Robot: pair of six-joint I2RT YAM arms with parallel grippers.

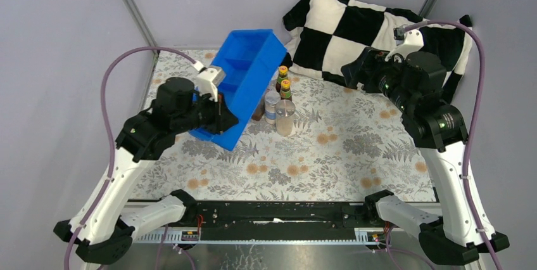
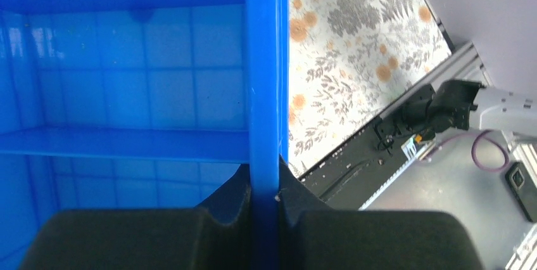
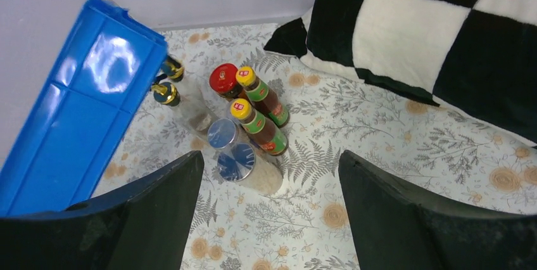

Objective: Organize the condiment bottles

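Observation:
A blue divided bin hangs tilted over the left part of the table, and my left gripper is shut on its wall. From above, the bin covers much of the bottle group. Two brown bottles with yellow caps, a red-capped jar, and clear shakers stand close together in the right wrist view. Two gold-topped glass bottles are partly behind the bin there. My right gripper, open with nothing between its fingers, is in the air near the cushion, right of the bottles.
A black-and-white checked cushion leans along the back wall. The patterned tabletop is bare across the front and right.

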